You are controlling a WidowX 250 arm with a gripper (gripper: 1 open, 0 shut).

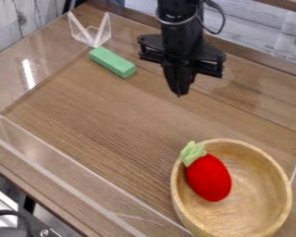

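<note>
My black gripper (179,76) hangs over the back middle of the wooden table, pointing down; whether its fingers are parted is hard to make out. To its left lies a green block (112,62). At the lower right a red strawberry toy (207,178) with a pale green top rests in a wooden bowl (266,204).
A clear plastic piece (92,30) stands at the back left near the table edge. The middle of the wooden table (107,130) is clear.
</note>
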